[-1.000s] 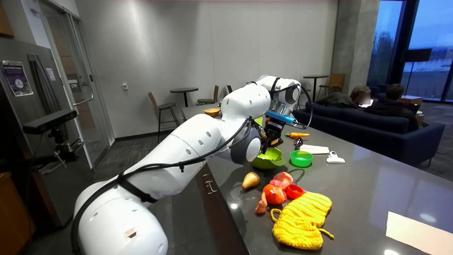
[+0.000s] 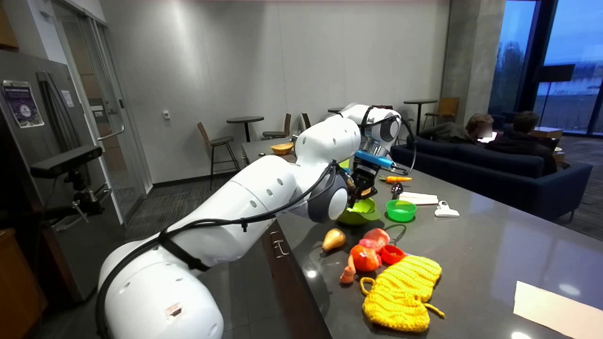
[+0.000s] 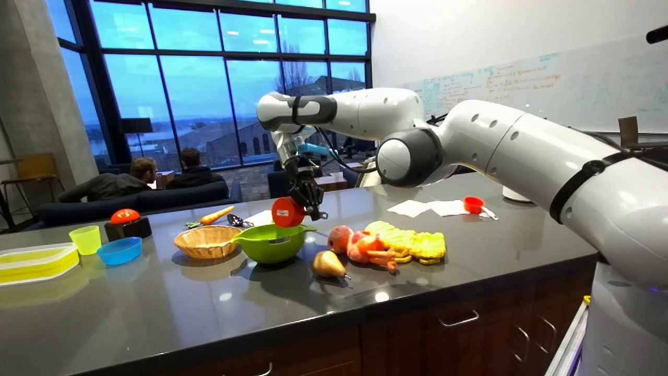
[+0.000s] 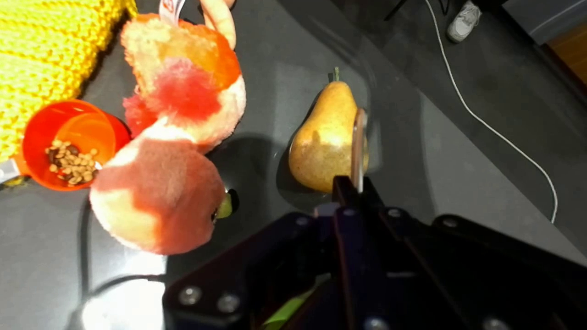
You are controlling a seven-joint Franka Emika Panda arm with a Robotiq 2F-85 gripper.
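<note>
In exterior view 2, my gripper [image 3: 311, 212] is tilted over the green bowl [image 3: 270, 245], shut on a red cup [image 3: 288, 212]. The cup is on its side, its round base toward that camera, above the bowl's rim; whether it touches the bowl is unclear. A thin handle [image 4: 358, 148] sticks out from between the closed fingers in the wrist view, where the cup's body is hidden. From exterior view 1, the gripper [image 2: 362, 195] shows as a dark shape above the bowl, and I cannot make out the cup. What lies inside the bowl is mostly hidden.
Beside the bowl are a pear [image 3: 330, 264], plush toys [image 3: 369, 247] and yellow knitwear [image 3: 410, 241]. A red cup with small pieces inside [image 4: 74, 154] touches the plush. A wicker basket [image 3: 206, 241] and blue bowl [image 3: 120, 250] stand opposite. The counter's front is clear.
The wrist and gripper have shifted and tilted slightly over the green bowl. Objects elsewhere on the counter look unmoved.
</note>
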